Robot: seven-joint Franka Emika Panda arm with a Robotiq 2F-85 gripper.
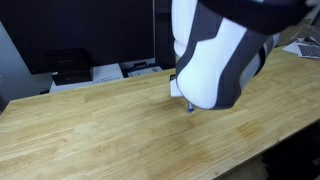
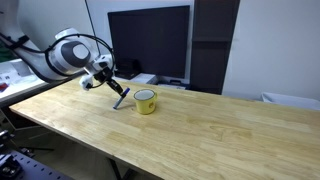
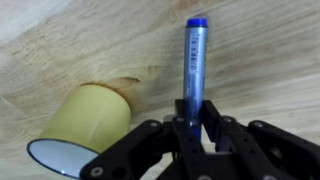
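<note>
A slim marker (image 3: 195, 65) with a pale printed barrel and a blue end is gripped in the wrist view. My gripper is shut on it, with the blue end pointing away from the fingers. In exterior view 2 the marker (image 2: 121, 99) slants below my gripper, close to the tabletop; whether it touches the wood I cannot tell. Just to its right stands a pale yellow cup (image 2: 146, 103), upright; in the wrist view the cup (image 3: 90, 118) shows at lower left. In exterior view 1 the arm hides the cup, and only a blue bit (image 1: 190, 107) of the marker shows.
The wooden table (image 2: 230, 120) is bare to the right of the cup. A dark monitor (image 2: 180, 45) stands behind it. Along the back edge lie a dark object and papers (image 1: 105, 73).
</note>
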